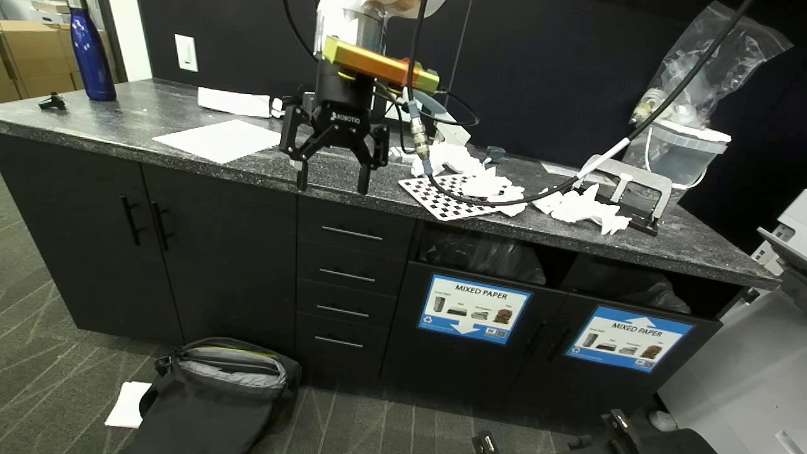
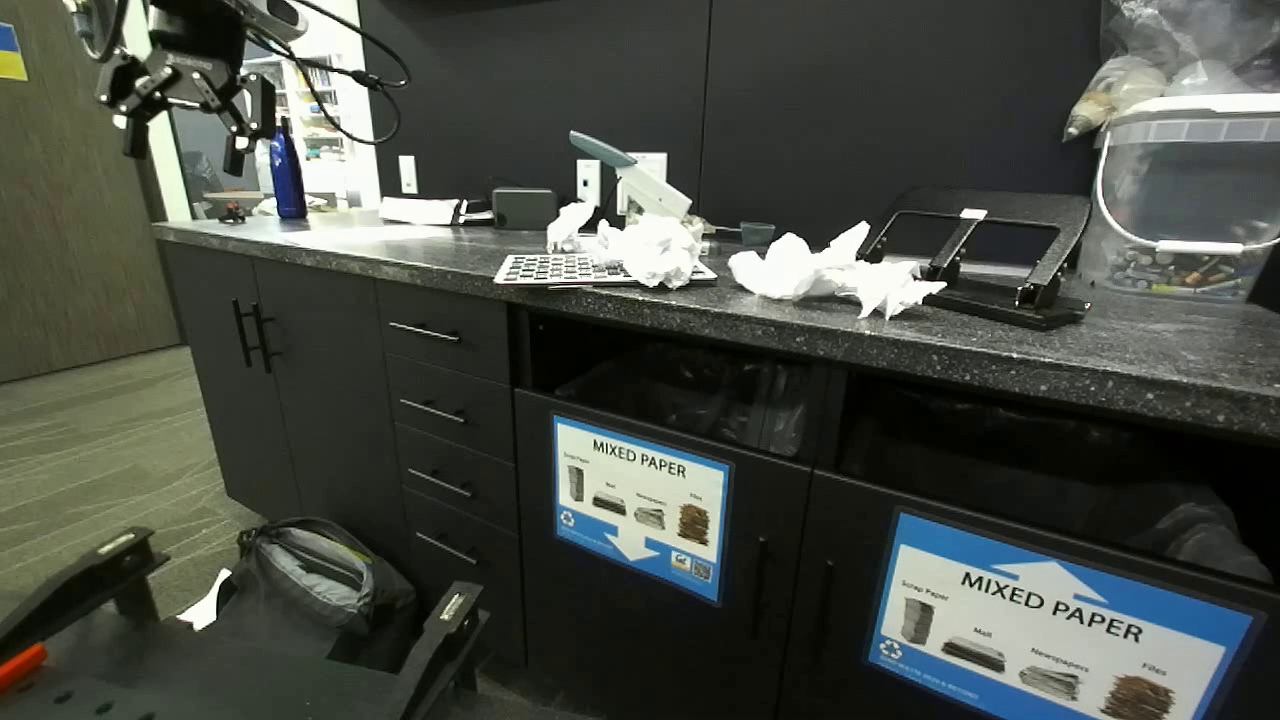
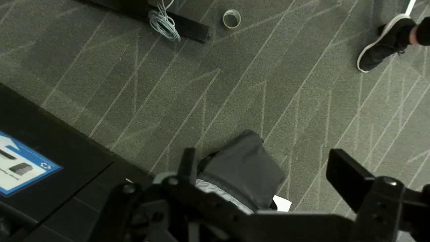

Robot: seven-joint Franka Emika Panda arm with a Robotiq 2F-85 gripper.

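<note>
My gripper (image 1: 333, 181) hangs pointing down in front of the counter (image 1: 261, 170) in exterior view 1, its two fingers well apart and nothing between them. In exterior view 2 the same open gripper (image 2: 186, 150) is at the upper left, in the air. Below it, the wrist view shows the carpet and a dark grey bag (image 3: 246, 171) on the floor, seen partly between the spread fingers. That bag (image 1: 219, 401) leans near the drawers in exterior view 1, its top unzipped and its pale lining showing. A white paper (image 1: 128, 404) lies on the floor beside it.
Crumpled white papers (image 1: 582, 208) and a checkered board (image 1: 446, 198) occupy the counter's right half. A blue bottle (image 1: 91, 57) stands far left, near a flat white sheet (image 1: 220, 140). Mixed-paper bins (image 1: 473, 310) have open slots. A person's shoe (image 3: 383, 43) is on the carpet.
</note>
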